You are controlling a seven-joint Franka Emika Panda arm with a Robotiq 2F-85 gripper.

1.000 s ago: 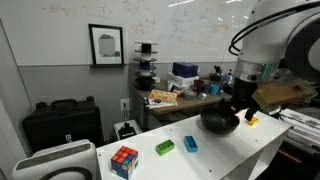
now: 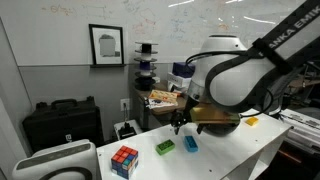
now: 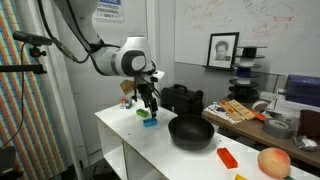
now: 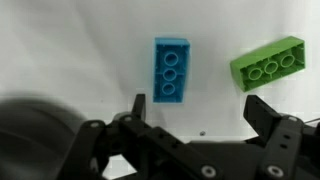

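Note:
Below my open gripper, a blue brick [image 4: 171, 70] lies on the white table, its hollow side with round tubes facing up. In the wrist view it sits just ahead of the left fingertip, with nothing between the fingers. A green brick [image 4: 268, 64] lies at an angle ahead of the right fingertip, hollow side up too. Exterior view 1 shows the gripper [image 2: 187, 130] hanging above the table near the blue brick [image 2: 192, 144], with the green brick [image 2: 165, 147] to its left. A black pan [image 3: 192, 132] stands beside the blue brick [image 3: 150, 122].
A Rubik's cube [image 2: 124, 161] stands left of the green brick, near a white appliance [image 2: 60, 165]. A red block [image 3: 227, 158] and a peach-coloured round object [image 3: 274, 162] lie beyond the pan. A yellow block [image 2: 251, 121] rests at the far right.
My arm has swung left across the table, from beyond the pan to above the blue brick, and now partly hides the pan. The bricks have not moved.

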